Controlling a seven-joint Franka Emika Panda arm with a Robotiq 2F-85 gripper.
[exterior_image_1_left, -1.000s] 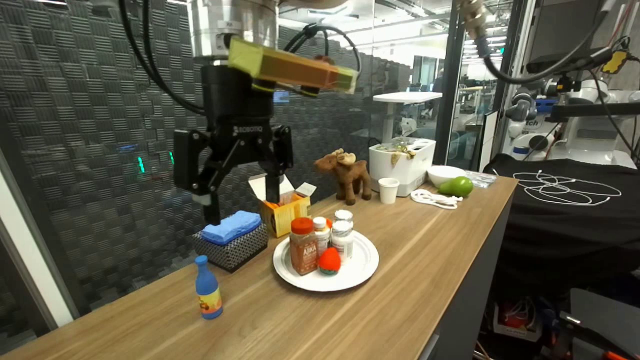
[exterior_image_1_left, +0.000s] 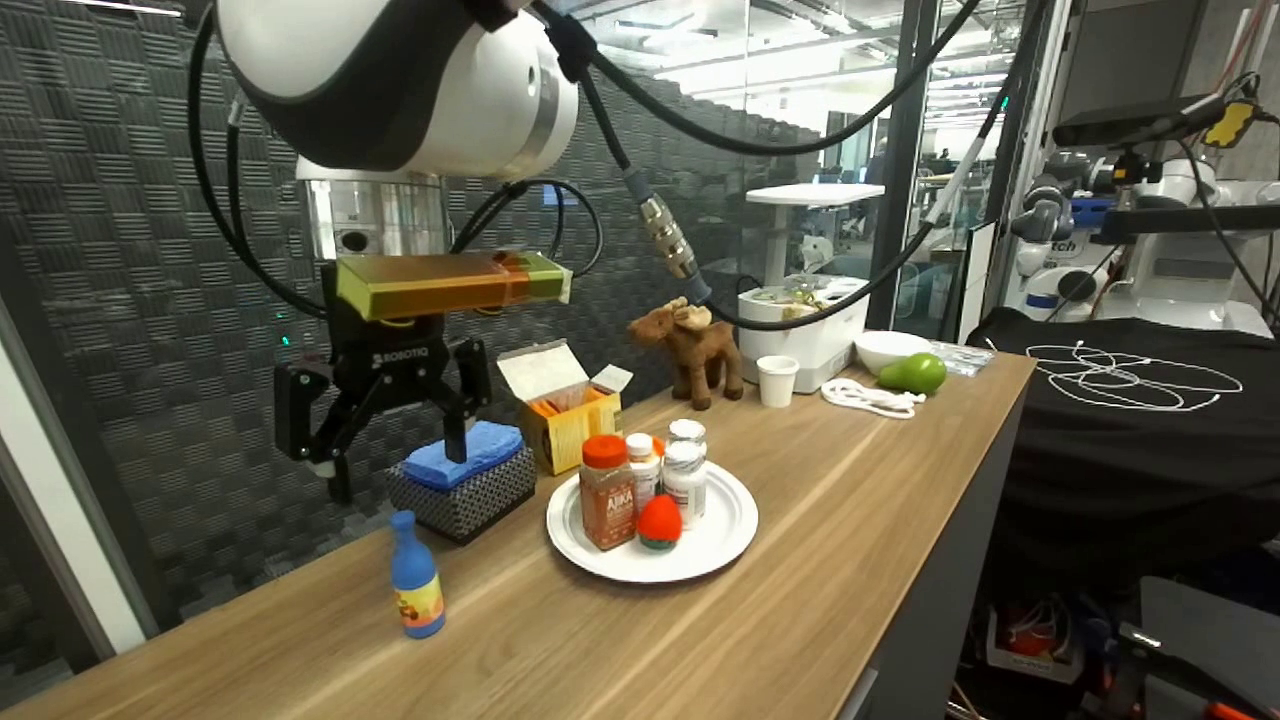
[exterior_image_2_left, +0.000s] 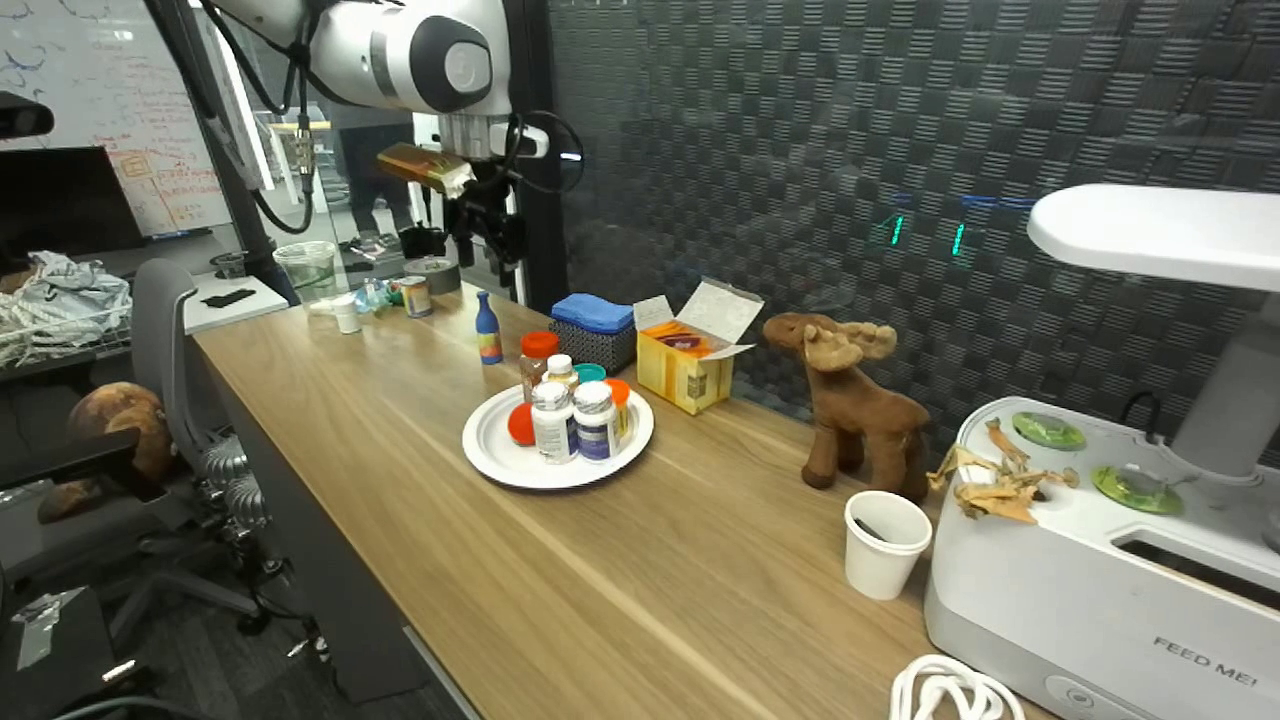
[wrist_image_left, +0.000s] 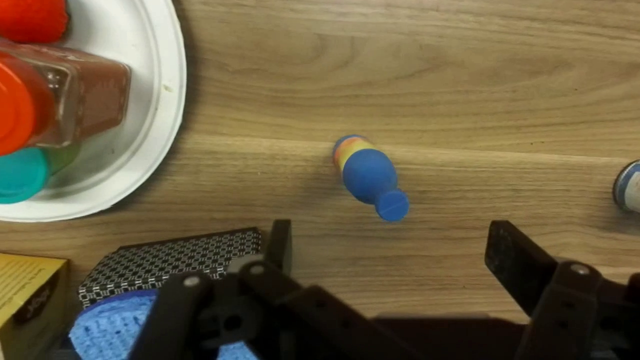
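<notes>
A small blue bottle (exterior_image_1_left: 417, 578) with a yellow label stands upright on the wooden counter. From above, in the wrist view, the bottle (wrist_image_left: 370, 175) appears beyond the fingertips, roughly midway across the gap. My gripper is open, with nothing between its fingers. It hangs in the air, well above the counter, as the gripper (exterior_image_1_left: 396, 468) shows in exterior view 1. A white plate (exterior_image_1_left: 720, 534) holds a red-capped spice jar (exterior_image_1_left: 608, 498), several pill bottles (exterior_image_2_left: 553, 422) and a red strawberry-like item (exterior_image_1_left: 659, 523).
Near the wall stand a dark patterned box (exterior_image_1_left: 504, 492) with a blue cloth (exterior_image_1_left: 465, 454), an open yellow box (exterior_image_2_left: 684, 370) and a plush moose (exterior_image_2_left: 854, 402). Small cans (exterior_image_2_left: 415, 296) stand beyond the bottle. Counter along the front edge is clear.
The bottle and the plate have stayed put.
</notes>
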